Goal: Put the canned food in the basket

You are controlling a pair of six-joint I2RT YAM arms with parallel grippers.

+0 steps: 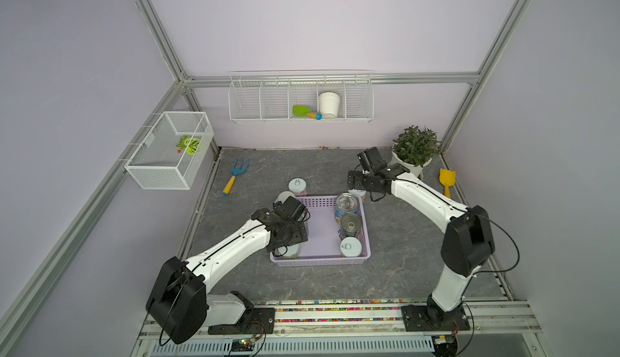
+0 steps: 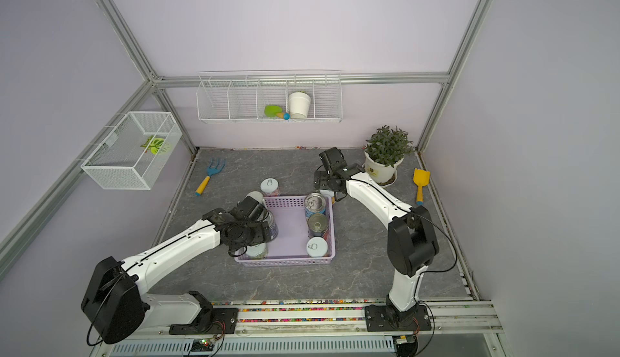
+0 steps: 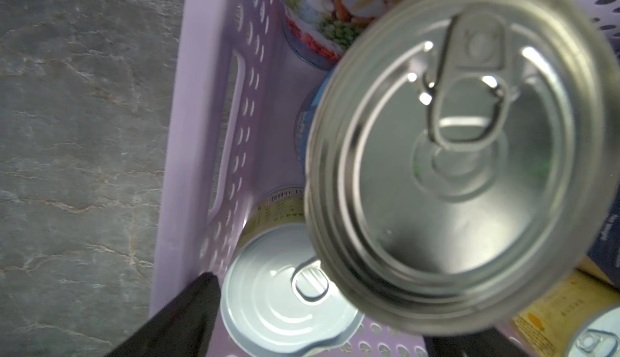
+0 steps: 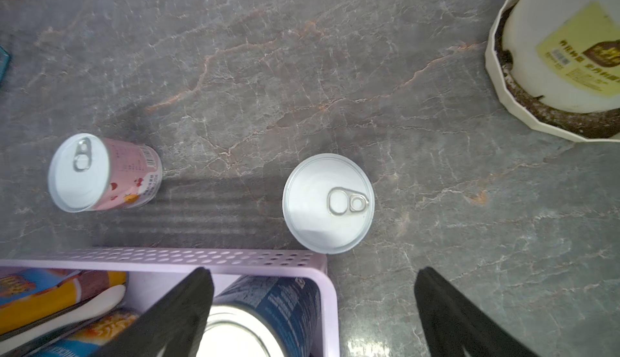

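Observation:
A lilac basket [image 1: 321, 261] holds several cans; a silver-lidded can [image 3: 452, 182] fills much of the left wrist view. My left gripper [image 1: 288, 233] is low over the basket's left side, its fingertips around a white-lidded can in its wrist view, partly hidden; whether it grips cannot be told. My right gripper is open above the back right corner, over a white-lidded can [image 4: 328, 205] standing outside the basket. A pink can [image 4: 132, 173] stands outside behind the basket.
A potted plant [image 2: 385, 147] stands back right, with a yellow scoop [image 1: 447, 178] beside it. A blue fork [image 1: 237, 169] lies at the left. Wire baskets hang on the walls. The table's back middle is mostly clear.

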